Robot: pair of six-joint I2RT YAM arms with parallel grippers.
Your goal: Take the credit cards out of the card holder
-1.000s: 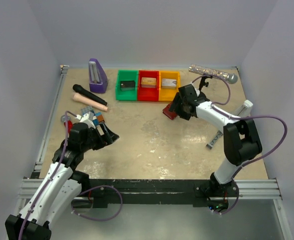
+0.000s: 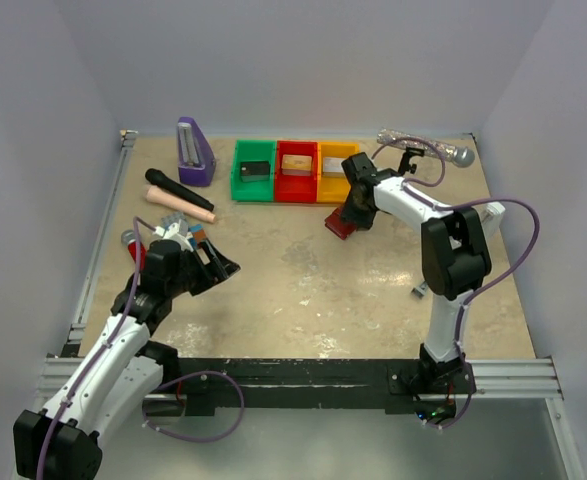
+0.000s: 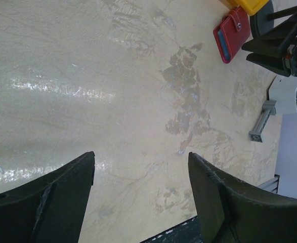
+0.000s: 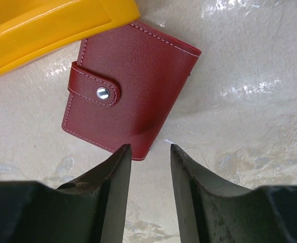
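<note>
The dark red card holder (image 2: 339,223) lies on the table just in front of the yellow bin. Its strap is fastened by a metal snap, and the left wrist view shows a blue edge (image 3: 222,44) along one side. No separate card shows outside it. Close above the holder's near corner is my right gripper, its fingers a little apart and bare table between them. Far off at the left, my left gripper (image 2: 223,256) hangs over the table, fingers wide apart and empty.
Green (image 2: 253,190), red (image 2: 296,195) and yellow (image 2: 335,190) bins stand in a row at the back, each holding something. Microphones and a purple object (image 2: 195,155) occupy the left side. A lamp-like tube (image 2: 428,147) is at the back right. The table's middle is free.
My right arm has swung leftward and its gripper has turned and shifted slightly left and back over the holder. My left arm has barely moved; the card holder looks unmoved.
</note>
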